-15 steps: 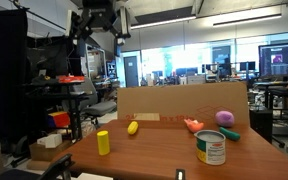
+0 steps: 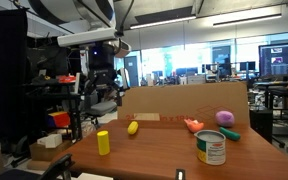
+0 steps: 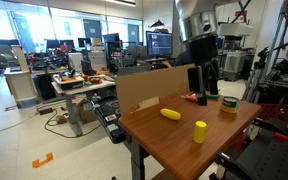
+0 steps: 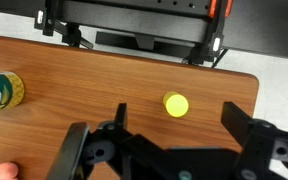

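Note:
A small yellow cylinder [image 2: 103, 143] stands upright near the table's left front side. In the wrist view the same yellow cylinder [image 4: 176, 104] shows in the gap between my fingers, somewhat toward the upper side. My gripper [image 3: 222, 104] is open and holds nothing; it hangs above the table, clear of the cylinder. Farther back lies a yellow elongated object [image 2: 133, 128]. A tin can with a green and cream label [image 2: 211, 149] stands at the right front. Behind it are a red object [image 2: 194, 126], a purple round object [image 2: 225, 118] and a green object [image 2: 229, 134].
A brown cardboard panel [image 2: 169, 101] stands along the table's back edge. Bare wooden tabletop [image 2: 162, 153] lies between the cylinder and the can. The cylinder is close to the table edge.
My gripper has come down from high above the table toward the cylinder's side, and the arm has lowered with it. The objects on the table have stayed put.

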